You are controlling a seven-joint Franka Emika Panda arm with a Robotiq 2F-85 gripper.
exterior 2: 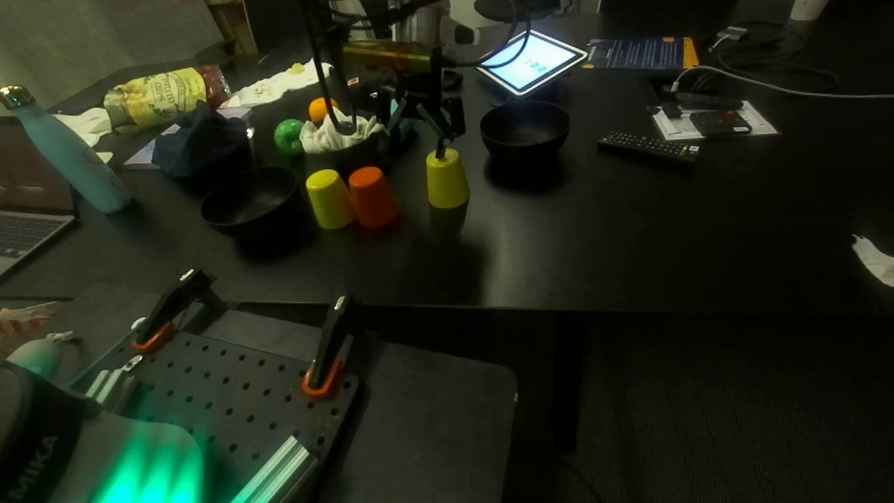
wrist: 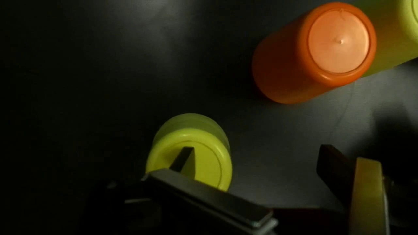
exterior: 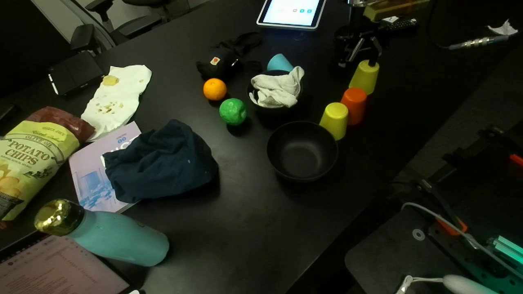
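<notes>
My gripper is open above the table, nothing held between its fingers. One fingertip (wrist: 184, 158) overlaps the base of an upside-down yellow cup (wrist: 207, 160) in the wrist view; whether it touches cannot be told. The other finger (wrist: 333, 166) is over bare table. An upside-down orange cup (exterior: 354, 106) stands close beside a second yellow cup (exterior: 334, 120), both apart from the first. A blue cup (exterior: 280, 63) shows behind the bowl with a grey cloth (exterior: 277, 89), partly hidden by it.
An empty black bowl (exterior: 302, 152) sits in front of the orange and yellow cup pair. Another black bowl (exterior 2: 525, 134) and a remote (exterior 2: 647, 147) lie to the right in the second exterior view. An orange (exterior: 214, 90) and a green ball (exterior: 233, 112) are near the cloth.
</notes>
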